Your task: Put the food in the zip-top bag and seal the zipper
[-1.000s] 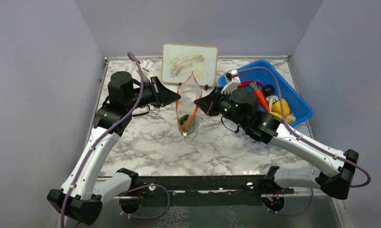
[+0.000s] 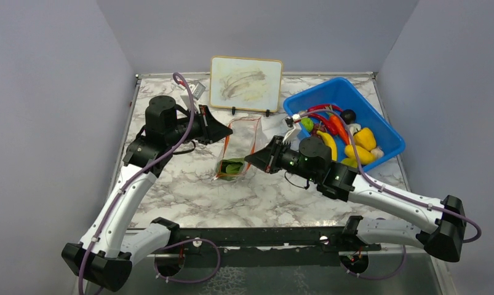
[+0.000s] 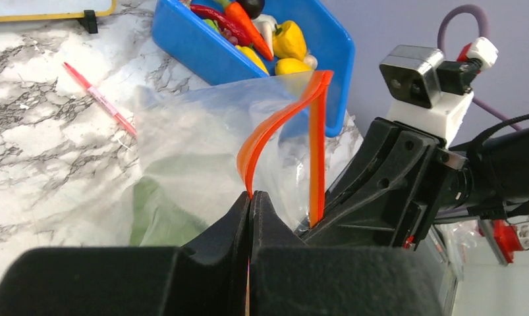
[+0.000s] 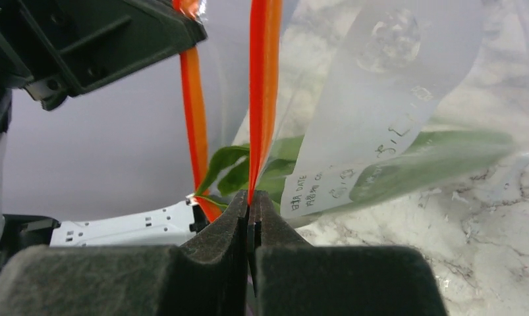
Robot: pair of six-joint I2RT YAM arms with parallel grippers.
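Observation:
The clear zip top bag (image 2: 239,142) hangs between my two grippers, its orange-edged mouth standing open. Green food (image 2: 233,166), leafy in the right wrist view, lies inside at the bottom. My left gripper is shut on the orange zipper edge (image 3: 275,125) on one side of the mouth. On the other side, my right gripper is shut on the orange strip (image 4: 264,85). A white label with writing (image 4: 340,178) shows on the bag's wall. How much of the strip lies between the fingertips is hard to see.
A blue bin (image 2: 389,132) of vegetables stands at the right, partly behind my right arm. A whiteboard (image 2: 245,83) stands at the back. A red pen (image 3: 100,100) lies on the marble table (image 2: 189,196), whose front is clear.
My right gripper has moved toward the front and slightly left. The bag's mouth has changed from a pointed oval to a boxier shape, its front edge shifting left. The left gripper has barely moved.

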